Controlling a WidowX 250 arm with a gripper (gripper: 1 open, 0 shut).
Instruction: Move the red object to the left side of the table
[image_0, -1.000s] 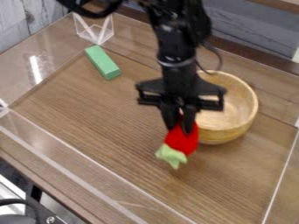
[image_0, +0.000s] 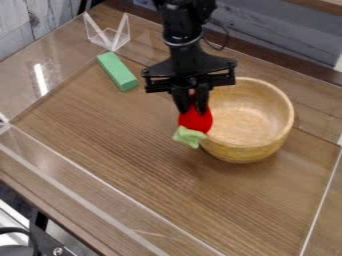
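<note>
Near the middle of the view, the red object (image_0: 197, 119) hangs from my gripper (image_0: 193, 101), which is shut on it. A pale green part (image_0: 189, 137) shows at its lower end. The fingers cover its top. The object is in front of the left rim of the wooden bowl; whether it touches the rim, I cannot tell. Bare wooden table (image_0: 94, 125) spreads out to the left.
The wooden bowl (image_0: 265, 120) stands just right of the red object and looks empty. A green block (image_0: 118, 71) lies at the upper left, with a clear wire-like piece (image_0: 107, 32) behind it. Left and front table areas are free.
The arm has moved back, away from the front of the table, and a little left, carrying the red object along. The bowl and the green block have stayed put.
</note>
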